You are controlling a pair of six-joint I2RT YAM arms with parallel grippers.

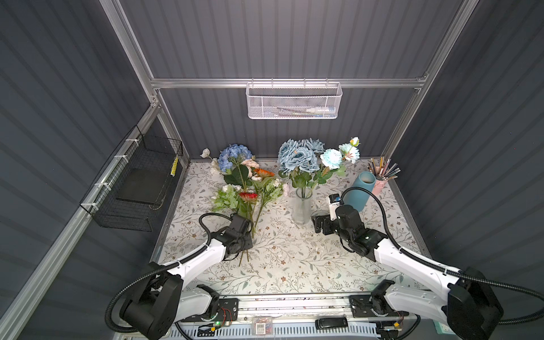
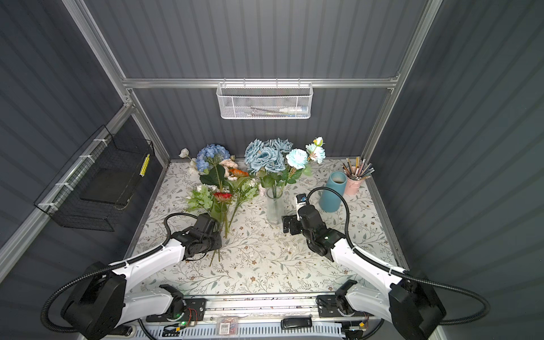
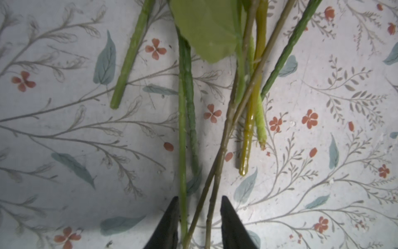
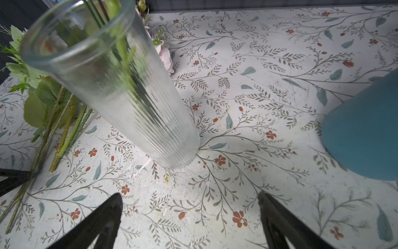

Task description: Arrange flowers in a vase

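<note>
Blue roses [image 1: 300, 155] and pale blue blooms [image 1: 331, 158] stand in the ribbed glass vase [image 4: 145, 99], mid-table. To its left lies a pile of flowers: a blue hydrangea [image 1: 234, 155], orange and red blooms [image 1: 248, 196], white blossoms and leaves, stems toward the front. Over those stems my left gripper points down, fingers part open, with a green stem [image 3: 182, 166] and crossing brown stems [image 3: 213, 178] passing between or under its fingers; contact is unclear. My right gripper is open and empty, just right of the vase.
Right of the vase stands a blue-teal cylinder [image 1: 359, 192], with a pink cup of brushes [image 1: 379, 184] behind it. A white mesh basket [image 1: 294, 104] hangs on the back wall, a black wire basket [image 1: 136, 187] at left. The front centre is clear.
</note>
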